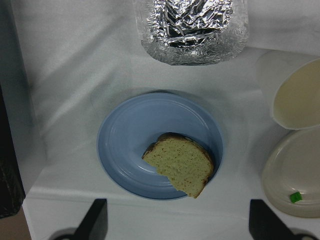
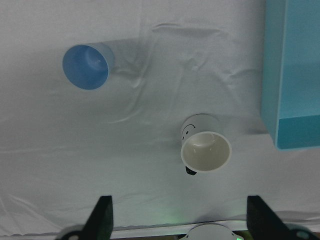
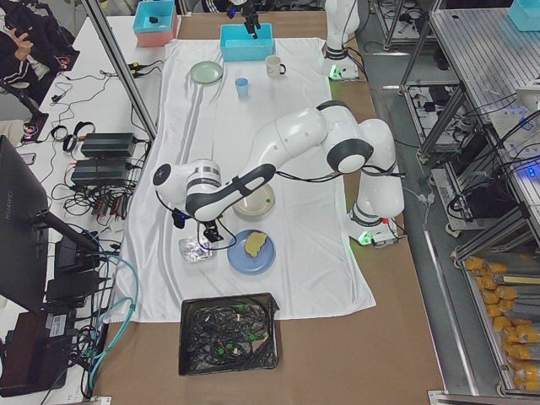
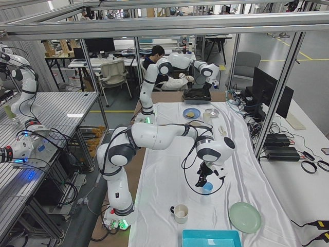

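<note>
My left gripper stands open above a blue plate (image 1: 125, 160) holding a bread slice (image 1: 180, 165). In the left wrist view a foil tray (image 1: 192, 30) lies above the plate, a pale cup (image 1: 280, 80) to its right, and a cream plate (image 1: 280, 180) with a small green piece below that. My right gripper is open over the cloth, with a white mug (image 2: 205, 150), a blue cup (image 2: 87, 67) and a turquoise bin (image 2: 295, 130) beneath it in the right wrist view.
A black bin (image 3: 228, 363) sits at the near end of the cloth in the left camera view. A green plate (image 4: 244, 217) is near the turquoise bin. Open cloth lies between the two groups of objects.
</note>
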